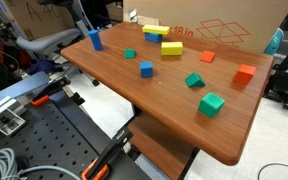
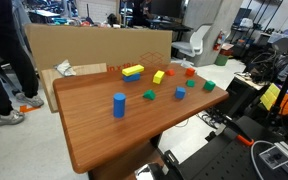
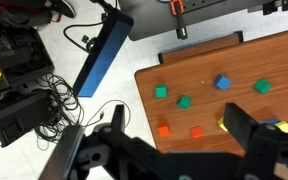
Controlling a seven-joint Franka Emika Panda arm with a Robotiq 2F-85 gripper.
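Note:
My gripper stands open in the wrist view, its two black fingers wide apart with nothing between them. It looks down from high over the wooden table (image 1: 114,68). On the table are a blue cylinder (image 1: 95,40), a blue cube (image 1: 146,69), a yellow block (image 1: 172,47) and a yellow-and-blue stack (image 1: 156,31). An orange cube (image 1: 245,75), a flat red piece (image 1: 207,57), a green cube (image 1: 211,104), a green wedge (image 1: 194,80) and a small green piece (image 1: 129,53) also lie there. All are clear of the gripper.
A cardboard panel (image 2: 84,45) stands along the table's far edge. On the near side is a black bench (image 1: 54,135) with red-handled clamps. Much of the tabletop's left end in exterior view 2 is bare around the blue cylinder.

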